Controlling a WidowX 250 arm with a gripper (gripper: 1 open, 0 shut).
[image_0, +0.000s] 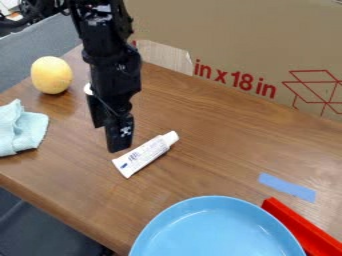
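The black arm comes down from the top left to its gripper (115, 128), which is over the table just above and left of a white tube (144, 155) lying diagonally. Whether its fingers are apart is hard to see from this angle. A small white object, mostly hidden, shows behind the arm at its left edge. A light blue plate (214, 235) is at the front.
A yellow lemon-like object (51, 75) and a pale teal cloth (16, 128) are on the left. A red object (303, 228) and blue tape (286, 187) are at the right. A cardboard box (254, 40) stands behind. The right middle is clear.
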